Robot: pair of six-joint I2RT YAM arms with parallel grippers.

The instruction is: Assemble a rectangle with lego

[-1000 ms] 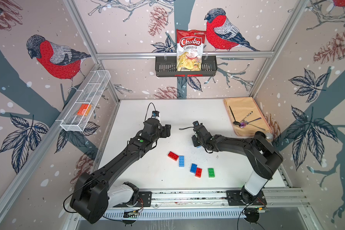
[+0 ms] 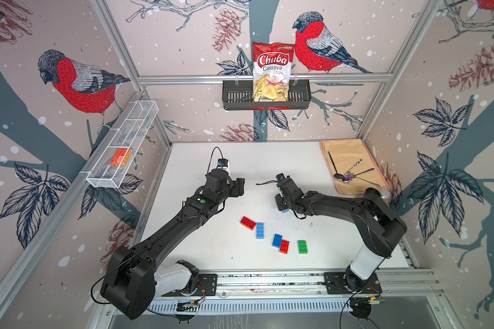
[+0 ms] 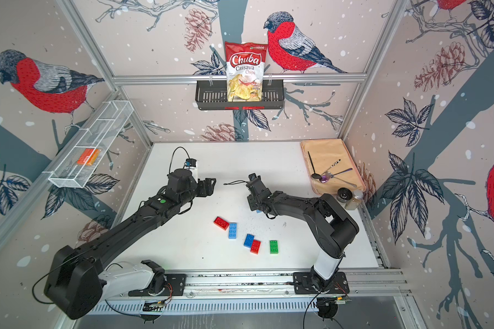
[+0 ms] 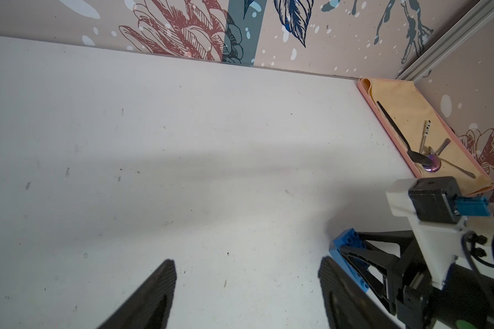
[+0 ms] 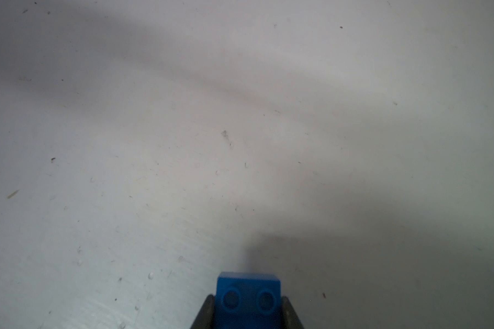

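Note:
My right gripper is shut on a blue brick, low over the middle right of the table; the left wrist view shows that brick [image 4: 343, 255] in its fingers. My left gripper [image 2: 237, 187] is open above the left-middle of the table, its fingers apart and empty. Nearer the front lie a red brick [image 2: 247, 223] beside a light-blue brick [image 2: 259, 230], a darker blue brick [image 2: 277, 240] touching another red brick [image 2: 284, 247], and a green brick [image 2: 302, 246] on its own.
A tan mat [image 2: 340, 159] with utensils fills the back right, with jars [image 3: 354, 201] in front of it. The back middle of the white table [image 2: 269, 159] is clear. A wire basket and a dark shelf with chips hang on the walls.
The left arm and loose bricks stay still.

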